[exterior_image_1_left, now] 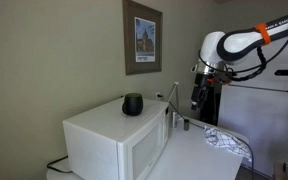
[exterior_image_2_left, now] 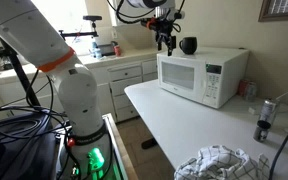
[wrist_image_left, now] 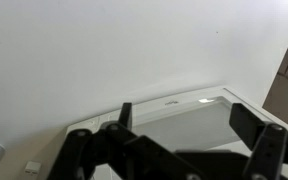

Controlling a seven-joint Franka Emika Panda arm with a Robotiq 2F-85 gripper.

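A white microwave (exterior_image_2_left: 200, 78) stands on the white table with its door closed. On top of it sits a black cup-like pot (exterior_image_1_left: 133, 104), also visible as a dark mug (exterior_image_2_left: 189, 45) in the second exterior view. My gripper (exterior_image_1_left: 196, 104) hangs in the air out in front of the microwave, above table height. In the wrist view the gripper is open, its two black fingers wide apart with nothing between them. Beyond them appear the microwave's door window (wrist_image_left: 189, 127) and the broad white tabletop. The pot is out of the wrist view.
A crumpled striped cloth (exterior_image_2_left: 222, 162) lies on the table (exterior_image_2_left: 164, 128). A dark-bodied bottle (exterior_image_2_left: 261, 130) and a silver canister (exterior_image_2_left: 268, 109) stand by the wall, near a cable. A framed picture (exterior_image_1_left: 143, 37) hangs above the microwave. Much of the table before the door is bare.
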